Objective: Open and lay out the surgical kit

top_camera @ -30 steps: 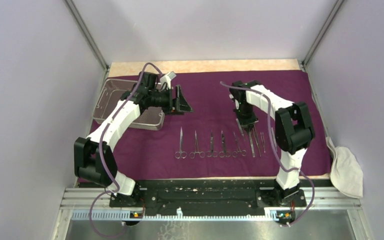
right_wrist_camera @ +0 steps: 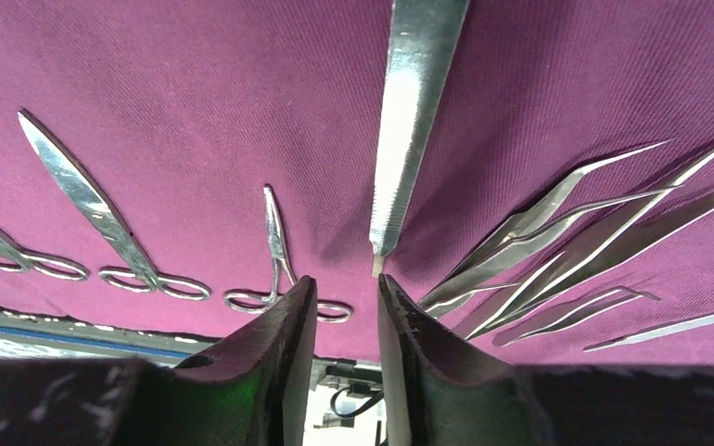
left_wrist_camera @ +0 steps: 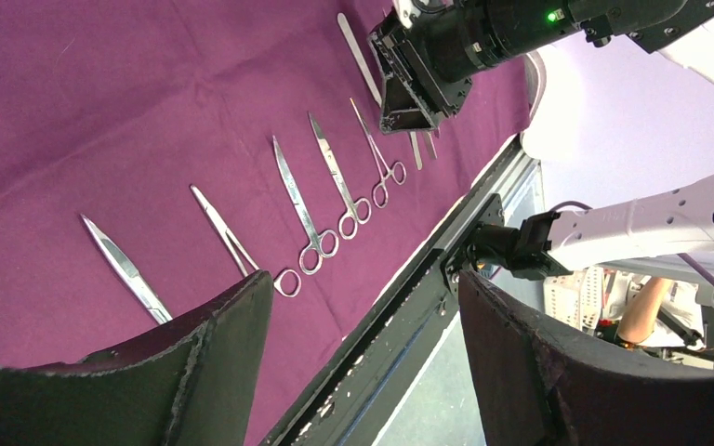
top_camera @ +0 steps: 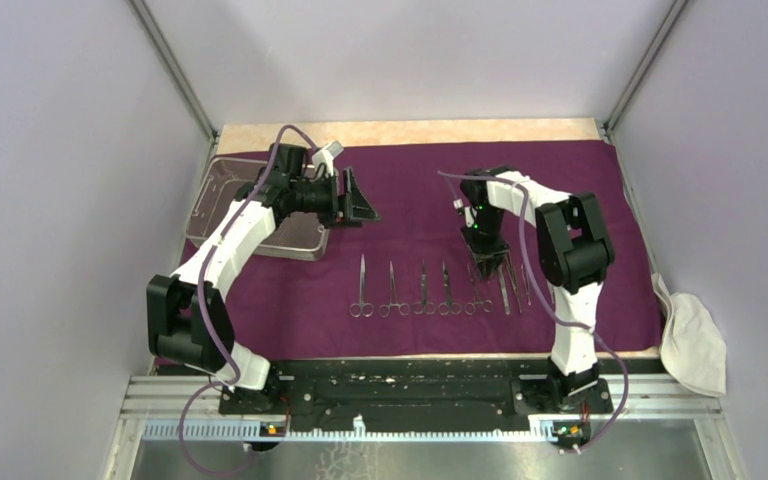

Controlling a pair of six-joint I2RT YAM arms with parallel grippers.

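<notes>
Surgical scissors (top_camera: 362,290) and clamps (left_wrist_camera: 223,230) lie in a row on the purple cloth (top_camera: 410,200), with several tweezers (right_wrist_camera: 530,243) to the right. In the right wrist view a flat metal instrument (right_wrist_camera: 411,121) points down to my right gripper, whose fingertips are slightly apart at its narrow end; whether they touch it I cannot tell. My left gripper (top_camera: 353,205) hangs beside the tray, its fingers apart with nothing between them.
A metal tray (top_camera: 300,250) stands at the left, partly under my left arm. A white cloth (top_camera: 692,345) lies beyond the right edge. The back middle of the purple cloth is clear.
My right gripper has moved slightly left and toward the front, over the instruments. My left gripper has shifted slightly left.
</notes>
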